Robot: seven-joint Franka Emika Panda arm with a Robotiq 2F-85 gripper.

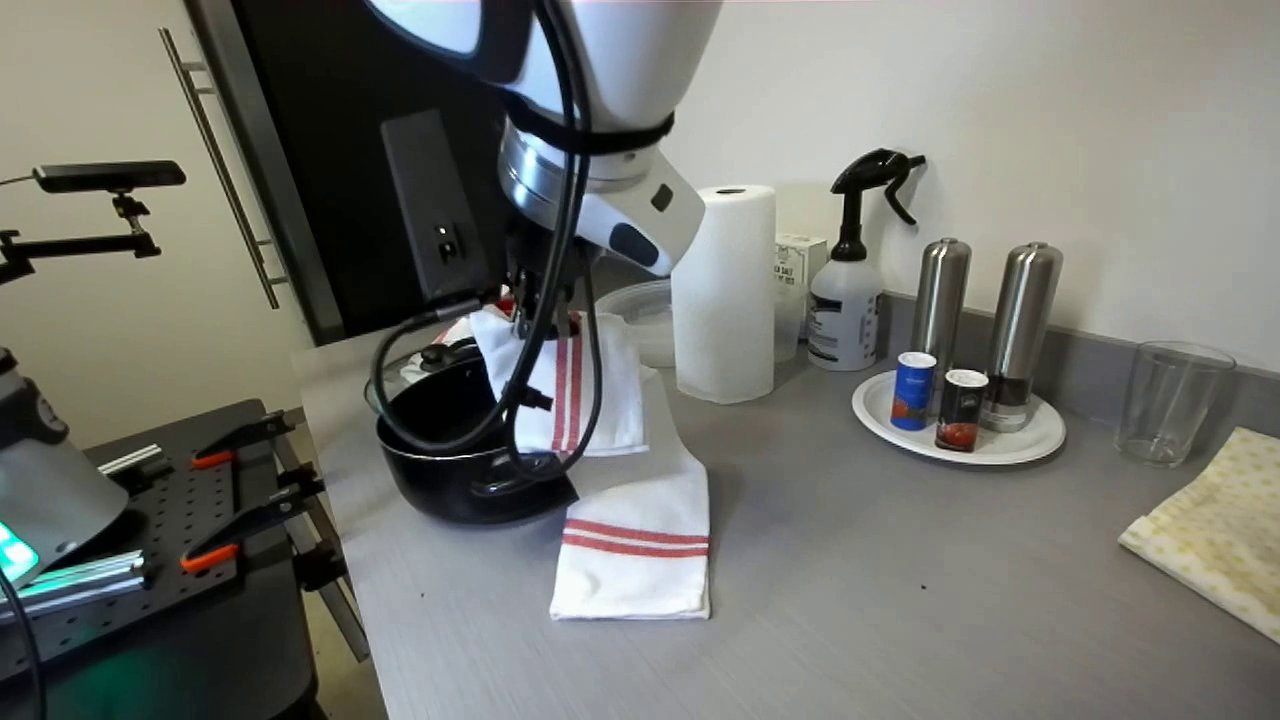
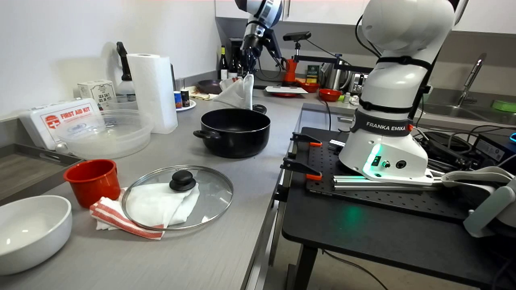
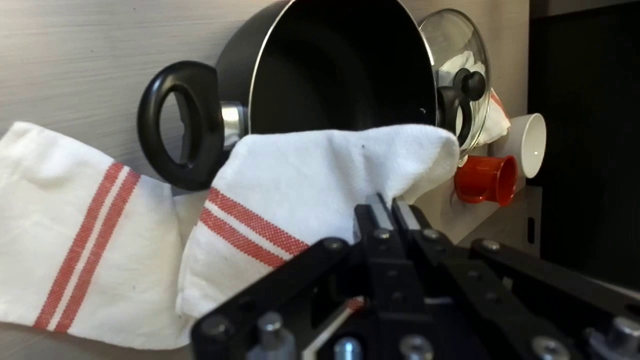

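A white towel with red stripes (image 3: 312,180) hangs from my gripper, whose fingers are shut on it. One part of this cloth lies flat on the counter, its striped end (image 1: 636,540) towards the front in exterior view 1. The raised part drapes against the near rim of the black pot (image 3: 342,66). That pot (image 2: 237,133) stands upright and uncovered, and its dark inside looks empty. In exterior view 2 my gripper (image 2: 249,72) is above the counter beyond the pot, with the cloth (image 2: 238,92) below it. Cables partly hide the fingers in exterior view 1.
A glass lid (image 2: 213,193) rests on another striped cloth (image 2: 116,215), near a red mug (image 2: 94,183) and white bowl (image 2: 36,232). A paper towel roll (image 1: 723,294) and a plate of shakers (image 1: 882,396) stand along the wall. The front counter is clear.
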